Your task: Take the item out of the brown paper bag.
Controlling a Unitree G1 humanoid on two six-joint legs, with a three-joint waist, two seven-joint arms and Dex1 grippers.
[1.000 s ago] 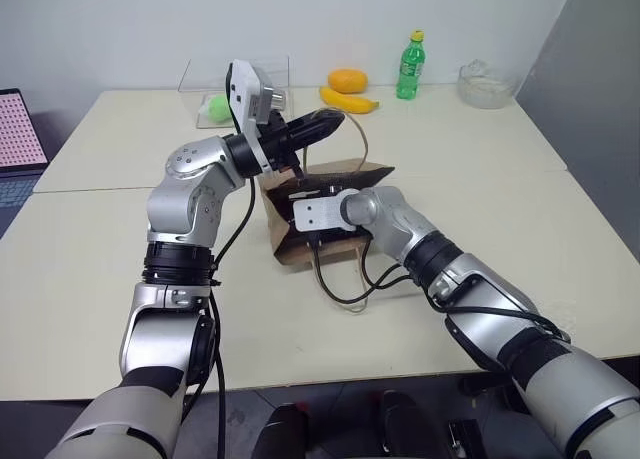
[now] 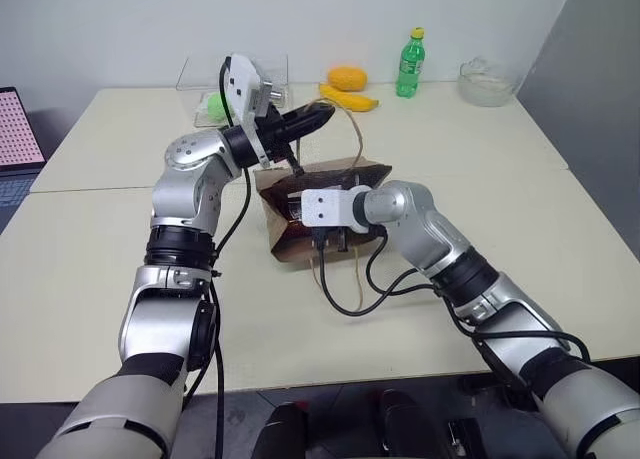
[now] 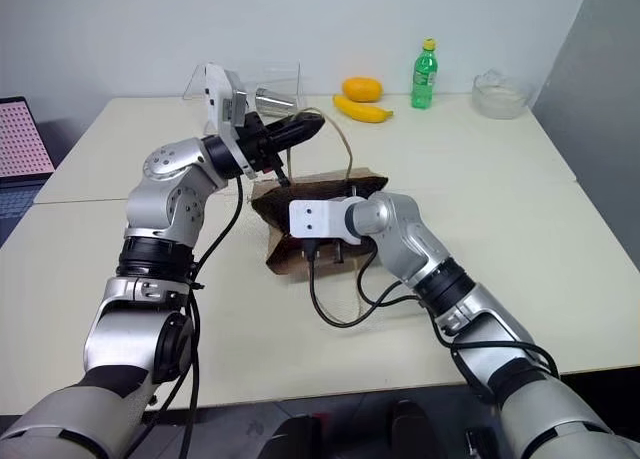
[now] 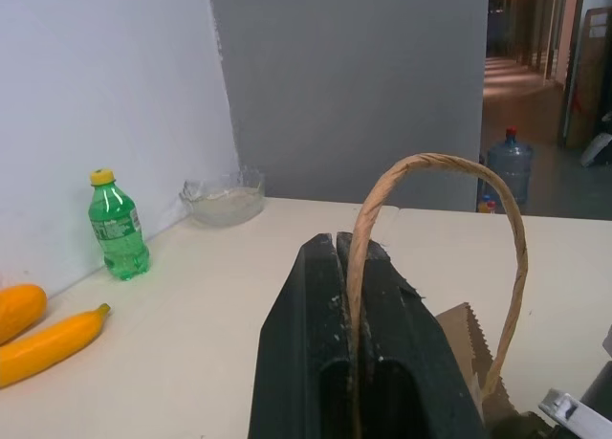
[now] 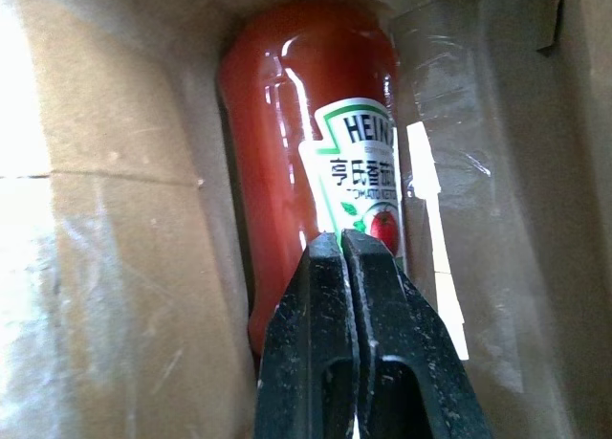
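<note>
The brown paper bag stands mouth-up on the table with its opening spread. Inside it lies a red Heinz ketchup bottle, label upward, along one wall. My right gripper reaches down into the bag, its fingers together with nothing between them. Those tips sit in front of the bottle's label; whether they touch it, I cannot tell. The bag hides them in both head views. Above the bag's far left side, my left gripper is shut on the twisted handle, which loops up past its fingers.
Banana, orange fruit, green bottle and clear bowl stand along the back. A clear box sits behind the left arm. The bag's front handle hangs toward me. Table right of the bag is clear.
The right gripper's housing has shifted slightly right over the bag's mouth. My left gripper has drifted a little left and up, and the bag's rim has changed shape slightly.
</note>
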